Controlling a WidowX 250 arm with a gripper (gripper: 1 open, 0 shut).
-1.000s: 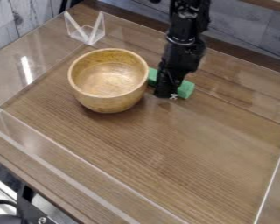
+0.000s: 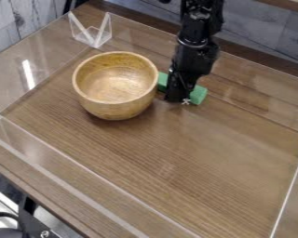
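A wooden bowl (image 2: 112, 79) sits on the wooden table left of centre. Just right of it lies a green object (image 2: 194, 93), partly covered by my black gripper (image 2: 179, 96), which reaches down from the top of the view to touch or nearly touch it beside the bowl's rim. The fingertips are dark against the shadow, and whether anything is between them cannot be made out.
A clear wire or plastic rack (image 2: 92, 30) stands at the back left. The front and right of the table (image 2: 164, 177) are bare. The table's edges show at left and right.
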